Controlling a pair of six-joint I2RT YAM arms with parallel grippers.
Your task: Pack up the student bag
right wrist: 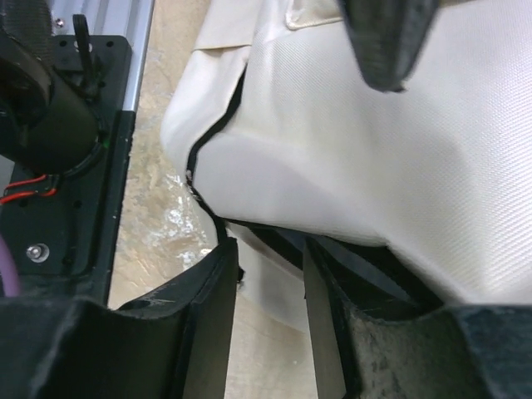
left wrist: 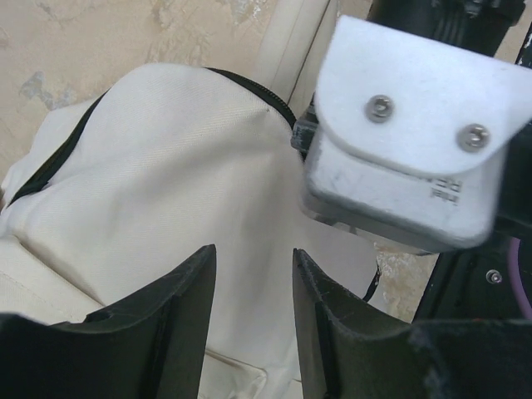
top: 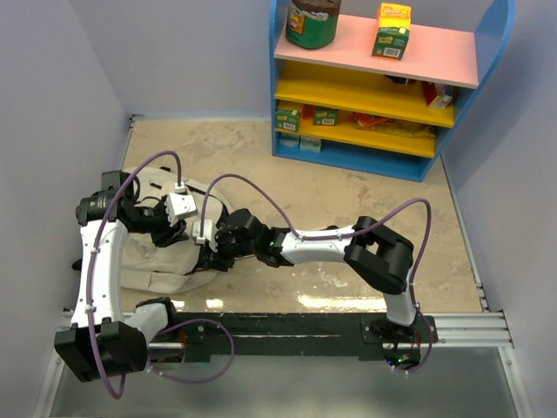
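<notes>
A cream-white bag (top: 157, 280) with black trim lies on the floor at the left of the top view, partly hidden under both arms. Over its middle is my left gripper, its fingers apart with only the bag's pale cloth (left wrist: 208, 166) visible behind the gap. My right gripper is at the bag's right edge, fingers also parted. A black-lined opening in the bag (right wrist: 366, 258) shows just behind and beside its fingertips. Whether those fingers touch the cloth is hard to tell.
At the back right stands a shelf unit (top: 369, 52) holding a dark green-and-brown container (top: 312, 26), a yellow-green box (top: 392, 33) and several smaller packs. A small black item (top: 332, 228) lies behind the right arm. Floor (top: 348, 196) before the shelf is clear.
</notes>
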